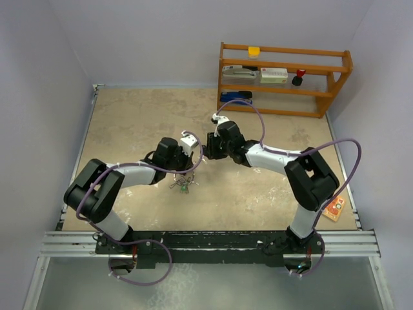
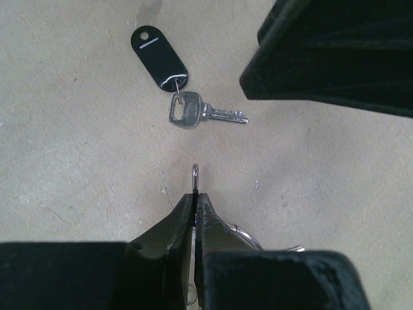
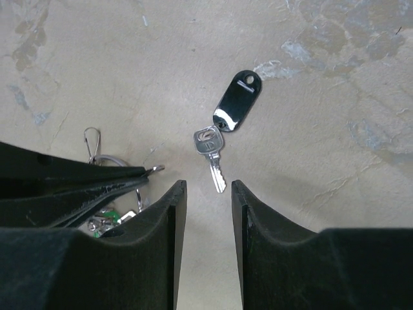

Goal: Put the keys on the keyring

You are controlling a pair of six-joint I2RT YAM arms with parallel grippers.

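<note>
My left gripper is shut on a thin metal part of the keyring (image 3: 116, 159), whose bright loop sticks out past the fingertips. Curved metal and a green piece of the keyring hang below that gripper, partly hidden by its black fingers. On the table lies a silver key linked to a black tag; both also show ahead of the left fingertips in the left wrist view. My right gripper stands open above the table, nothing held. In its view the key's blade appears between the fingertips.
A wooden shelf (image 1: 284, 90) with several items stands at the back right. An orange packet (image 1: 334, 208) lies near the right edge. The two grippers are close together at mid-table. Bare table (image 1: 122, 123) extends at the back left.
</note>
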